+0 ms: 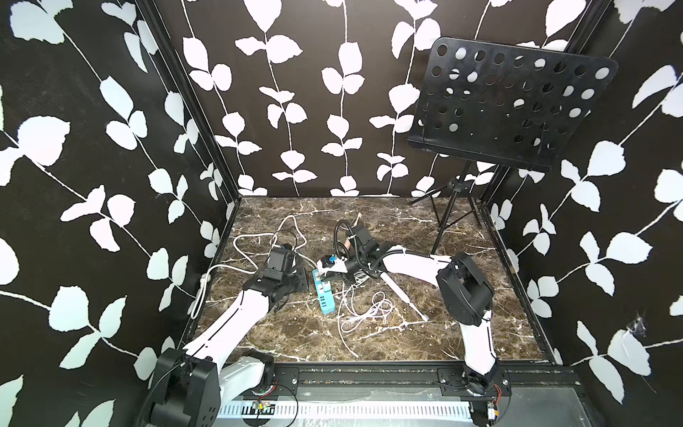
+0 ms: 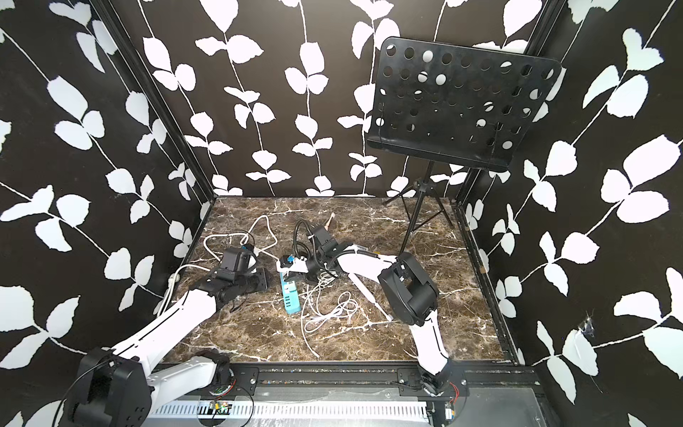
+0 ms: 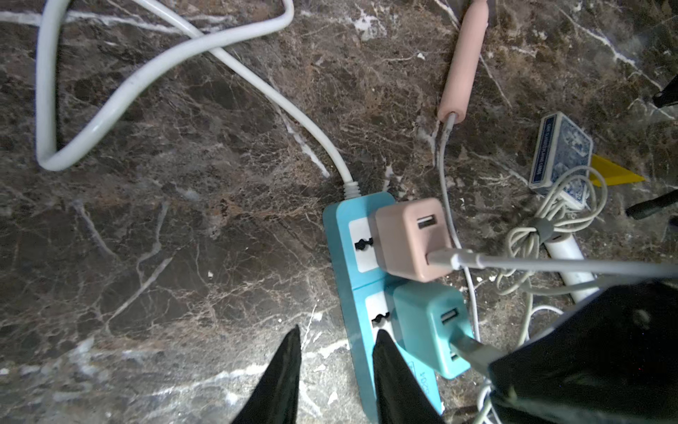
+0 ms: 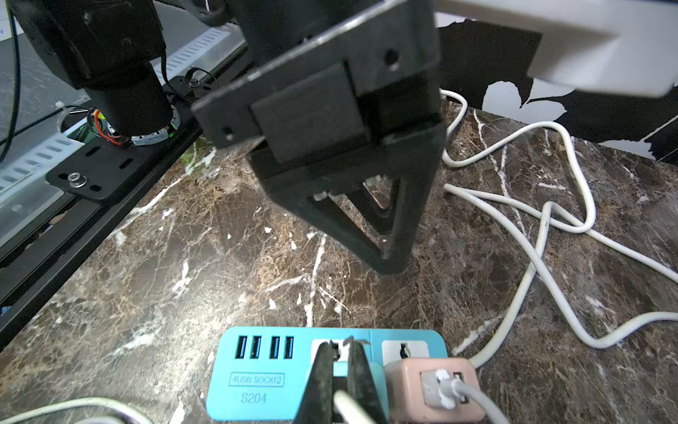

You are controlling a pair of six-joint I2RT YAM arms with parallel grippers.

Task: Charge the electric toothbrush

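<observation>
A blue power strip lies mid-table. It carries a pink charger with a cable plugged in and a teal charger. My right gripper is shut over the teal charger, where a white cable runs; whether it grips that cable is unclear. My left gripper hangs above the strip's left side, part open, nothing between its fingers. A pink toothbrush-like handle with a thin cord lies behind the strip.
A card box, coiled cables and a white stick lie right of the strip. A loose white cord loops at back left. The music stand occupies the back right.
</observation>
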